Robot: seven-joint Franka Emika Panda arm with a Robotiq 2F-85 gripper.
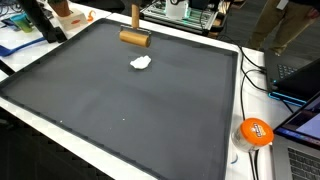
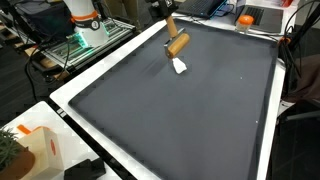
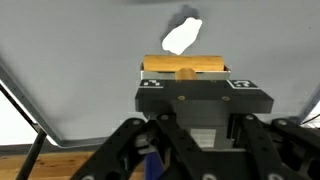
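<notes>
A wooden mallet-like tool hangs head-down from my gripper, which is shut on its handle. The wooden head (image 1: pixel 135 38) of the tool is a short cylinder near the far edge of the dark board in exterior view 1. From it the slim handle (image 2: pixel 171 25) rises to the gripper in exterior view 2. Whether the head touches the board cannot be told. A small white lump (image 1: pixel 139 62) lies on the board close to the head, apart from it in exterior view 1. In the wrist view the white lump (image 3: pixel 182 37) sits just beyond the head.
The dark grey board (image 2: pixel 170 110) is otherwise bare, with wide free room. An orange-lidded container (image 1: pixel 252 133) stands off its right edge in exterior view 1, near a laptop (image 1: pixel 295 155). Cables and boxes crowd the far left.
</notes>
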